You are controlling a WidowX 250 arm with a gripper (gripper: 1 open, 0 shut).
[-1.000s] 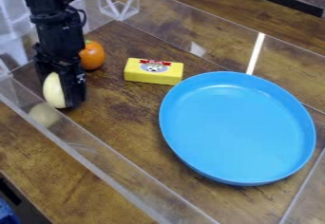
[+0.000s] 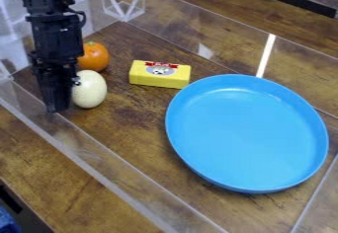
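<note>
The black gripper [image 2: 55, 94] is lowered at the left of the scene, shut, with no object visible between its fingers. Just to its right sits a white egg-shaped object [image 2: 90, 90]. An orange fruit [image 2: 94, 55] rests behind it, partly covered by the arm. A yellow box [image 2: 158, 74] with a small picture lies to the right of these.
A large blue plate [image 2: 246, 133] fills the right side. The wooden surface [image 2: 93, 168] is open in the lower left and at the back. Clear walls run along the left and across the foreground.
The white object has moved right, from under the fingers to beside them. The gripper stays low at the left, shifted only slightly.
</note>
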